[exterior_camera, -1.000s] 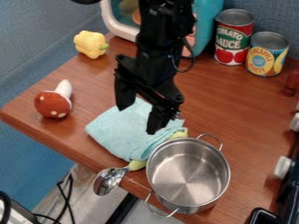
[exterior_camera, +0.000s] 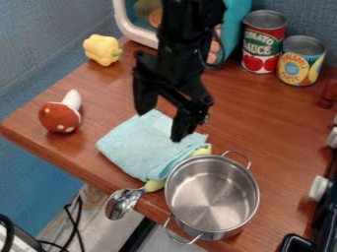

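My black gripper hangs at the centre of the camera view, over a light blue folded cloth. Its dark fingers are spread, one to the left and one reaching down to the right toward the cloth; nothing shows between them. Right of and below the cloth stands a steel pot, with a yellow item partly hidden behind it and a spoon at the table's edge.
A red and white mushroom toy sits left, a yellow pepper at the back left. A tomato sauce can and another can stand back right. The right middle of the wooden table is mostly clear.
My gripper has risen slightly, its right fingertip moving up from the cloth. The objects on the table look unchanged.
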